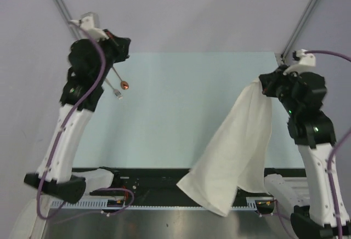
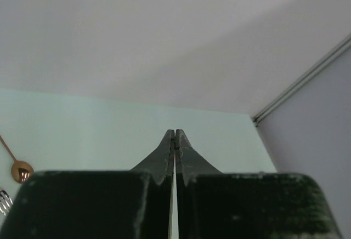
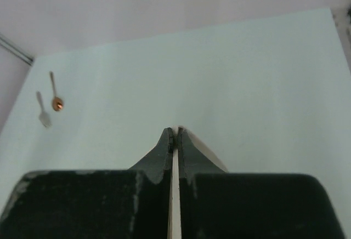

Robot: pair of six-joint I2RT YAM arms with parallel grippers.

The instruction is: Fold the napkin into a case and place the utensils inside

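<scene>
A white napkin (image 1: pixel 236 146) hangs from my right gripper (image 1: pixel 264 90), which is shut on one corner; the cloth drapes down over the front edge of the board. In the right wrist view a little pale cloth shows at the fingertips. My left gripper (image 1: pixel 125 50) is raised at the upper left, shut, with nothing visible between its fingertips in the left wrist view. A copper spoon (image 1: pixel 124 85) and a silver fork (image 1: pixel 118 94) lie on the board's left side, partly hidden in the top view by the left arm.
The pale blue board (image 1: pixel 175 107) is bare across its middle and back, bordered by a white back wall and metal rails at the sides. A dark strip and metal surface run along the front.
</scene>
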